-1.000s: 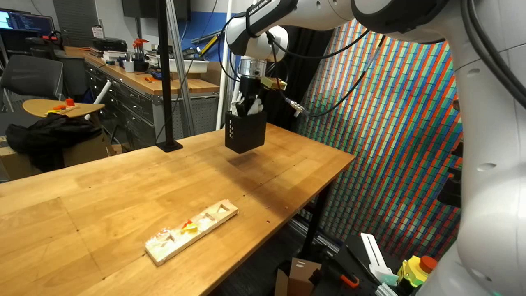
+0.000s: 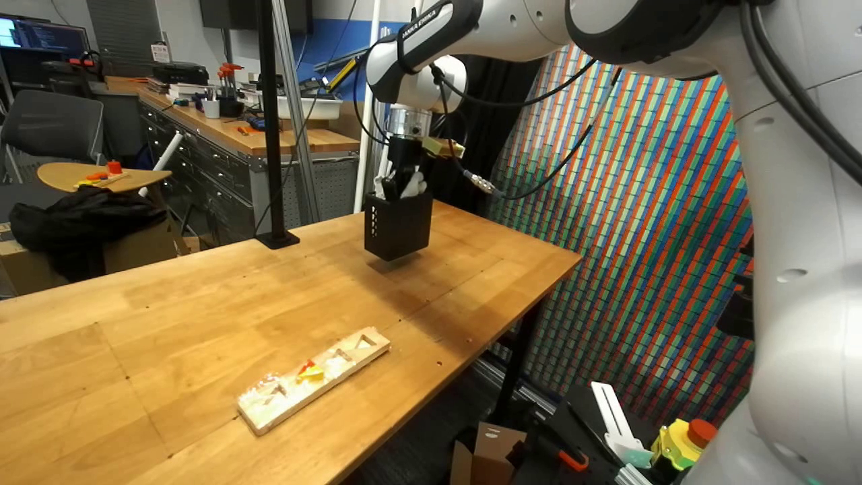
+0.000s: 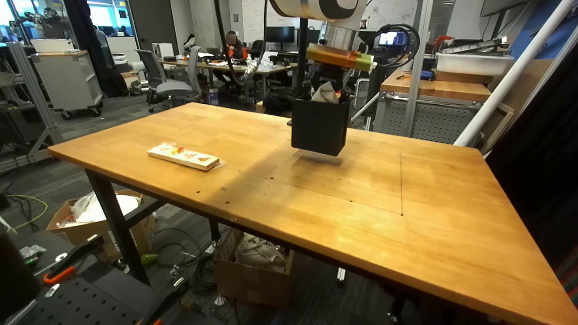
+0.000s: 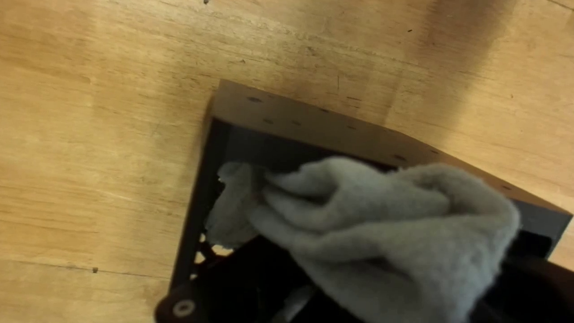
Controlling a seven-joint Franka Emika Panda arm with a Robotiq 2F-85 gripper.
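A black box (image 3: 319,127) with small holes in its side hangs just above the tabletop, its shadow beneath. Crumpled grey cloth (image 4: 387,220) bulges out of its open top. My gripper (image 2: 401,179) reaches down into that top, and the box hangs from it clear of the table. In the wrist view the dark fingers are mostly covered by cloth and lie in deep shadow. The gripper is shut on something among the cloth; whether it also pinches a wall of the box is hidden.
A pale wooden block (image 2: 315,378) with cut-out recesses lies away from the box, holding small red and yellow pieces (image 2: 309,372). A black post (image 2: 277,237) stands at the table's edge. Much of the wooden table (image 3: 433,216) is bare.
The arm, with the box and cloth, has shifted slightly left and a little lower in exterior view 1. The wooden block has stayed where it was.
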